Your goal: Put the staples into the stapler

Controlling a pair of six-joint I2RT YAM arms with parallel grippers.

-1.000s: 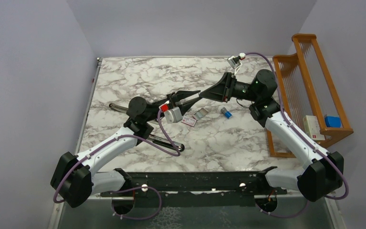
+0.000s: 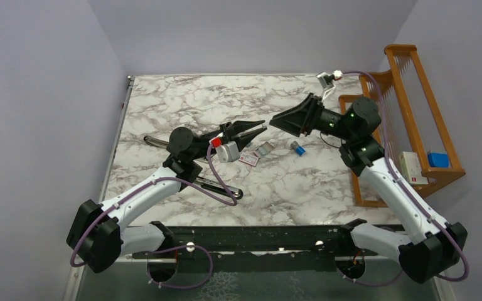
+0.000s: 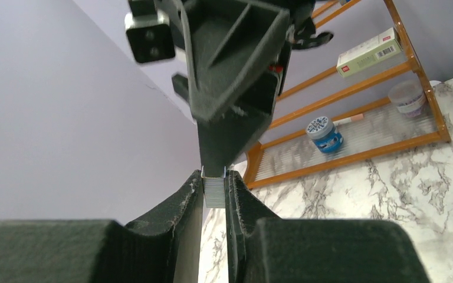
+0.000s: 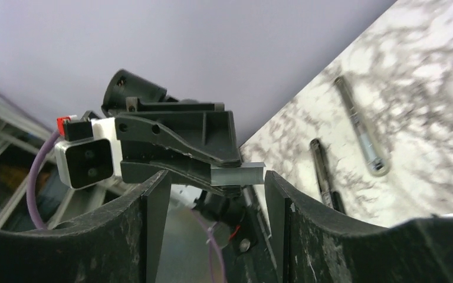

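Observation:
A silvery strip of staples (image 3: 214, 192) is pinched between the fingertips of my left gripper (image 2: 265, 125), raised above the table. In the right wrist view the strip (image 4: 237, 175) sticks out past the left fingers (image 4: 221, 137). My right gripper (image 2: 272, 122) faces it from the right, a small gap apart in the top view; its fingers are open, one finger on each side of the strip's end as the right wrist view looks. Two long stapler parts lie on the left of the table: one dark and silver (image 4: 361, 131), the other dark (image 4: 322, 171).
Near the table's middle lie a small red-and-white box (image 2: 249, 159), a pale greyish piece (image 2: 264, 149) and a blue-and-white jar (image 2: 297, 148). A wooden rack (image 2: 410, 103) bounds the right side. The back of the marble table is clear.
My right gripper has drawn back to the right, away from the left fingertips it met before. Meanwhile the left arm has stayed in place, the strip still in its fingers.

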